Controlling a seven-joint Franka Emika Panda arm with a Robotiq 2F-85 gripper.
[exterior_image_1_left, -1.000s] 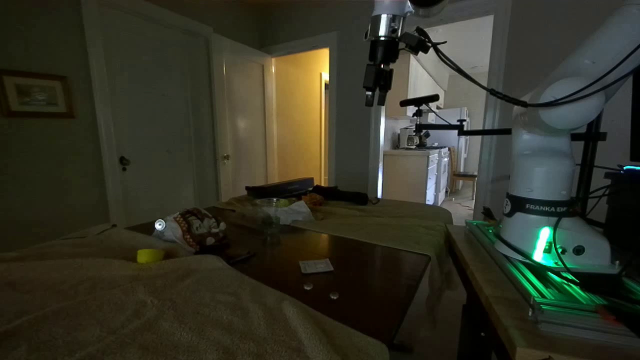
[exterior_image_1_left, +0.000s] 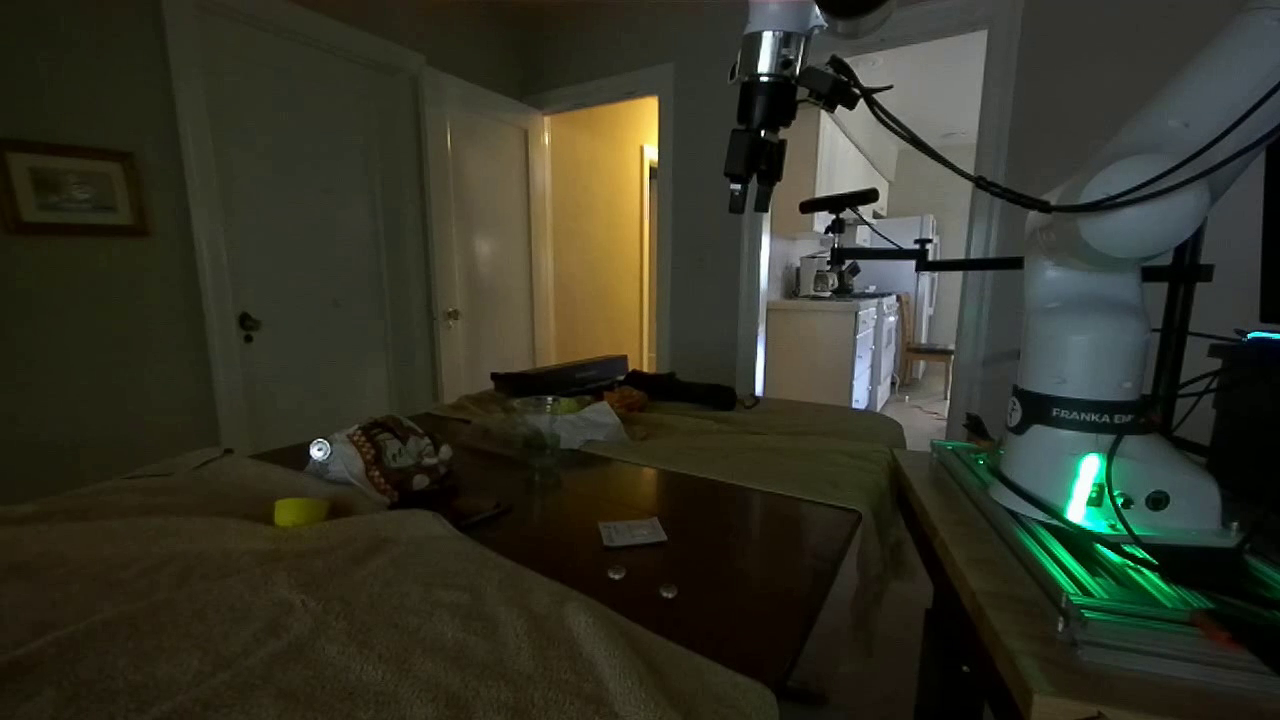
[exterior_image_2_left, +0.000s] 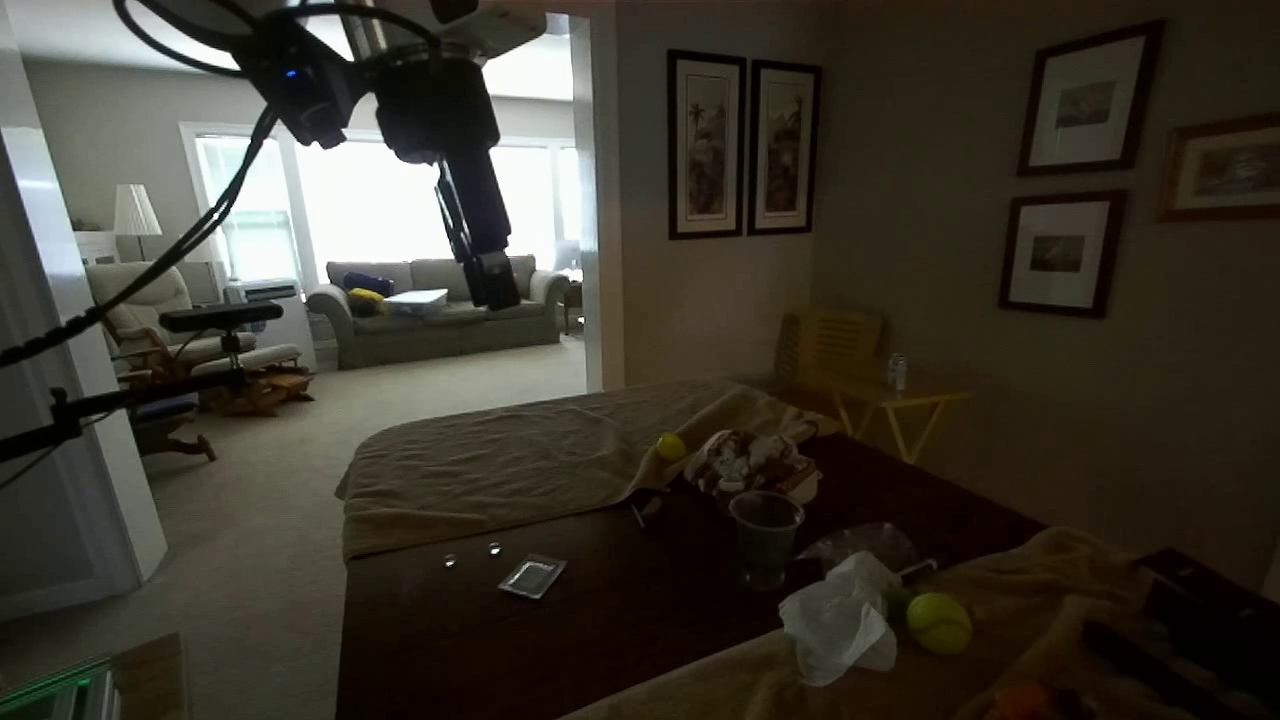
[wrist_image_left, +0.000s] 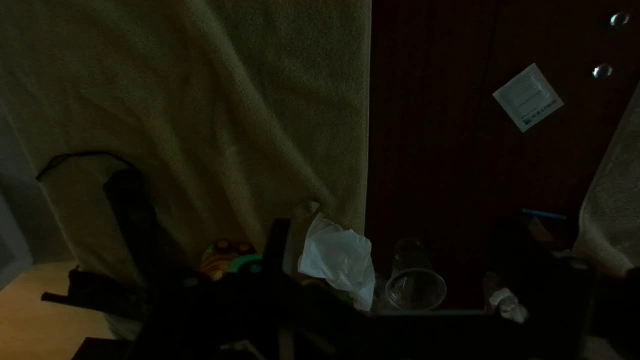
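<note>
High above the table, my gripper (exterior_image_1_left: 751, 202) points down, its two fingertips apart with nothing between them. In the wrist view its dark fingers (wrist_image_left: 278, 243) stand wide apart at the bottom. On the bare dark wood lie a flat square packet (exterior_image_2_left: 533, 576) and two small clear round pieces, one (exterior_image_2_left: 450, 560) left of the other (exterior_image_2_left: 494, 548). A clear plastic cup (exterior_image_2_left: 765, 540) stands upright farther along the table. Beside it are crumpled white tissue (exterior_image_2_left: 843, 618) and a yellow-green ball (exterior_image_2_left: 939, 623). A patterned bag (exterior_image_1_left: 402, 458) lies across the wood from them.
Tan towels (exterior_image_1_left: 396, 612) cover both sides of the table (exterior_image_1_left: 720, 576). A yellow object (exterior_image_1_left: 300, 512) rests by the bag. Dark items (exterior_image_1_left: 564, 376) lie on the far towel. A camera on a stand (exterior_image_1_left: 839, 202) is behind my gripper. The wood around the packet is mostly clear.
</note>
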